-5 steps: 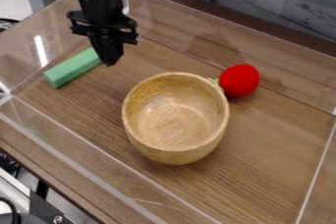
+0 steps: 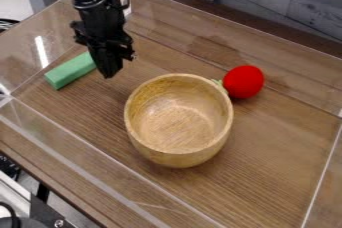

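Note:
My gripper (image 2: 104,48) hangs at the upper left, dark and shut, with nothing visible between its fingers. Just below and left of it a green bar (image 2: 66,72) lies on the wooden table, its right end behind the gripper. A large tan bowl (image 2: 179,121) stands at the centre right, and a red round object (image 2: 243,81) lies right of the bowl's upper edge.
The wooden table (image 2: 267,172) is clear at the top right, along the bottom and at the lower right. Cables run along the lower left edge.
My gripper has shifted slightly left and turned a little. The bar, bowl and red object have not visibly moved.

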